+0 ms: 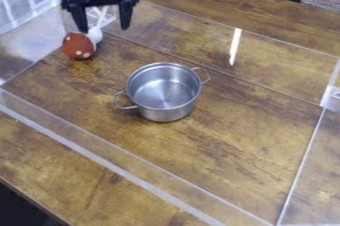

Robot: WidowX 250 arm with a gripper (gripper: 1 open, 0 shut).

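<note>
My black gripper is at the top left, open, its fingers blurred, just above a red-brown round object with a white part. A steel pot with two wire handles sits on the wooden surface near the middle, apart from the gripper.
Clear low walls or panels border the wooden work area on several sides. The right half and the front of the surface are free. A dark strip lies at the top right edge.
</note>
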